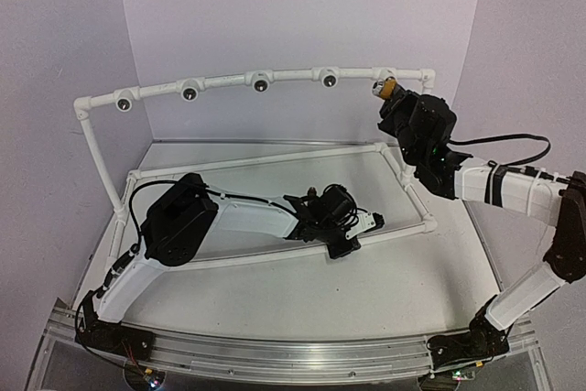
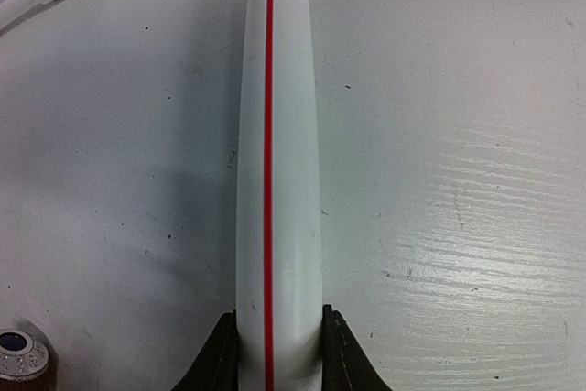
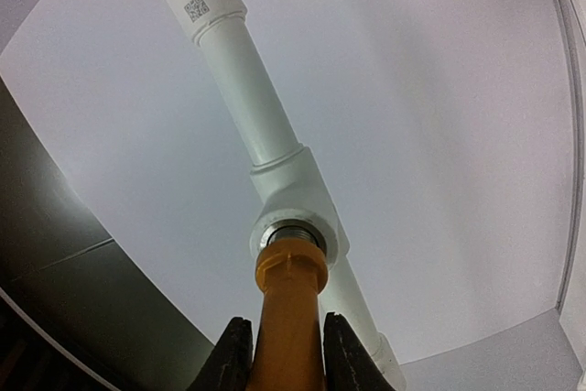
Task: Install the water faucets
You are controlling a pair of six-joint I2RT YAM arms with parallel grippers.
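Observation:
An orange-brown faucet [image 3: 291, 327] is between the fingers of my right gripper, which is shut on it. Its threaded silver end meets the opening of the rightmost white tee [image 3: 298, 191]; how deep it sits there is hidden. From above, this faucet [image 1: 388, 89] shows at the right end of the upper pipe [image 1: 220, 81], its silver outlet pointing left. My left gripper is shut around a white pipe with a red stripe [image 2: 293, 180], the frame's front lower bar. Part of another silver-ringed fitting [image 2: 20, 354] shows at the left wrist view's lower left corner.
Several other tees along the upper pipe, such as the middle one [image 1: 261, 81], have dark, empty openings. The left forearm [image 1: 252, 217] crosses the lower frame. The white tabletop [image 1: 394, 290] at front right is clear.

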